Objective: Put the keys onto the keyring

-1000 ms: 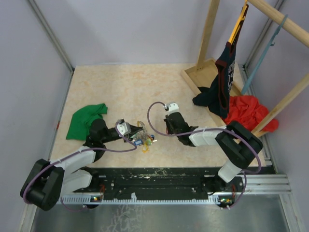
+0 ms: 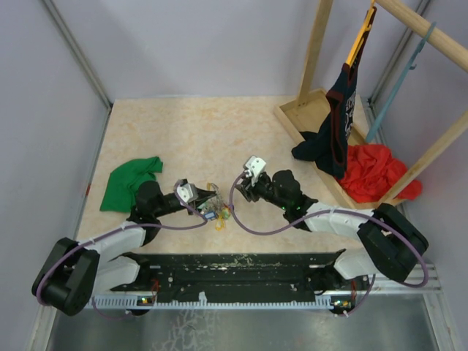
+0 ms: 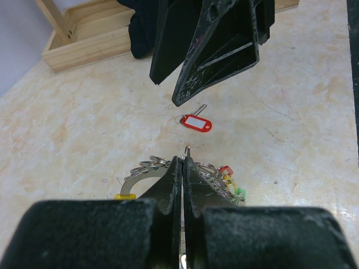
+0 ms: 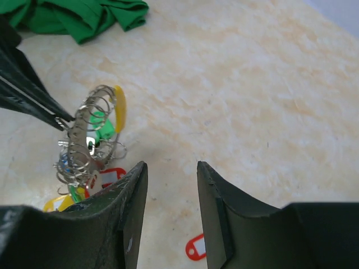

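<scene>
A tangle of metal rings with coloured tags [image 4: 78, 151] sits at the table's middle, my left gripper shut on it at a thin metal piece standing up between the fingertips. A key with a red tag [image 3: 195, 122] lies apart on the table beyond it, below my right gripper in the left wrist view. My right gripper stands open above that tag, nothing between its fingers; in the right wrist view the tag shows low, partly behind a finger.
A green cloth [image 2: 128, 183] lies at the left. A wooden rack with a dark hanging bag [image 2: 340, 117] and red cloth [image 2: 373, 172] takes up the right. The back middle is clear.
My right arm has shifted and turned, its gripper moving slightly left over the table, toward the rings. My left arm has stayed in place.
</scene>
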